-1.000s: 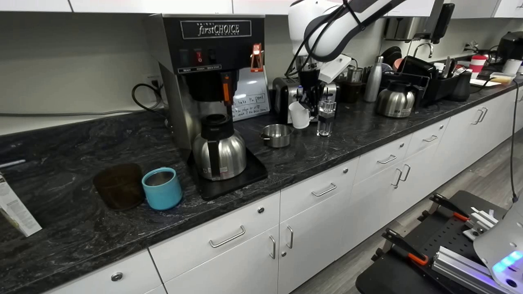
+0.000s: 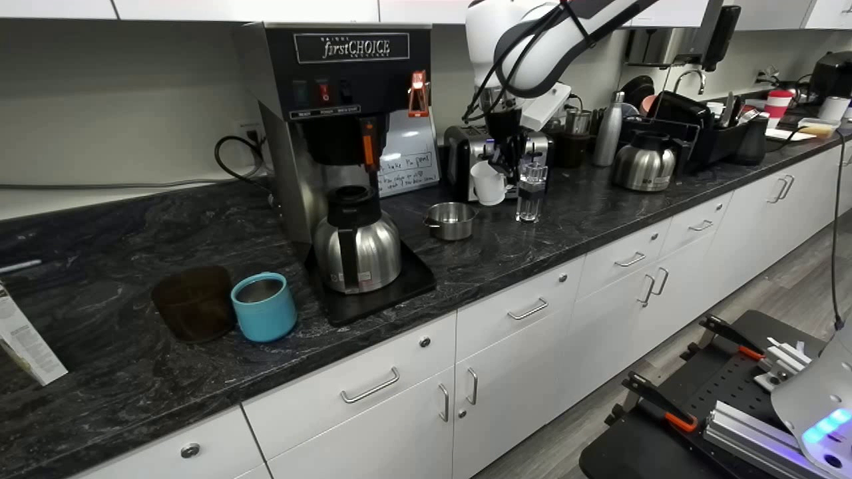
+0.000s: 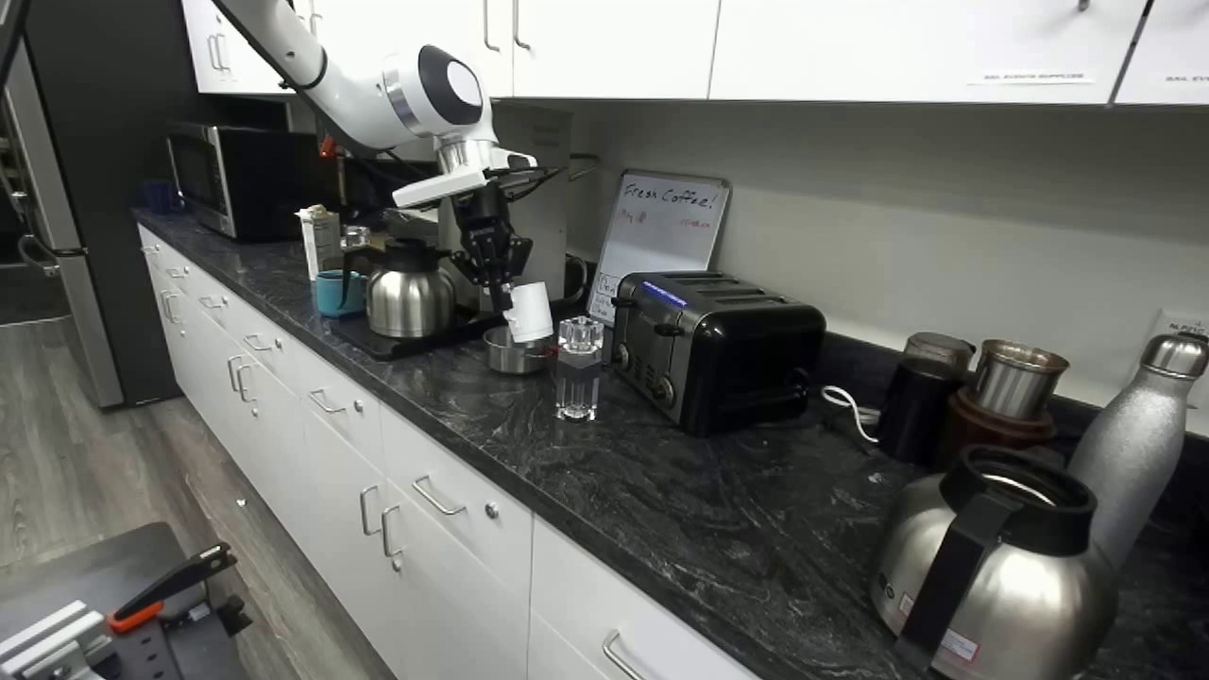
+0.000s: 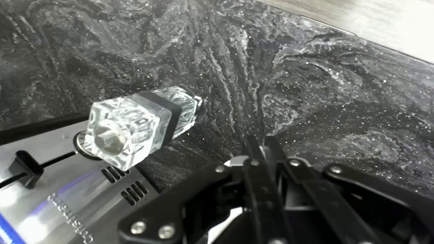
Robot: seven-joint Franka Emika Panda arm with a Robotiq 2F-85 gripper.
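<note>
A white mug hangs tilted above the counter, with my gripper shut on it. In the wrist view the mug is mostly hidden behind the fingers. Which part of it they pinch cannot be told there; exterior view 1 shows its handle side toward the gripper. From exterior view 2, the mug appears just above a small steel pan; the other exterior view sets that pan to the left of the mug and apart from it.
A clear grinder stands upright close to the mug, with a toaster behind. The coffee maker holds a steel carafe; beyond it sits a blue mug. Counter space in front of the toaster is clear to the right of the grinder.
The mug has shifted very slightly and is a little less tilted in exterior view 1. The arm has moved slightly to the left with it; the other objects have stayed put.
</note>
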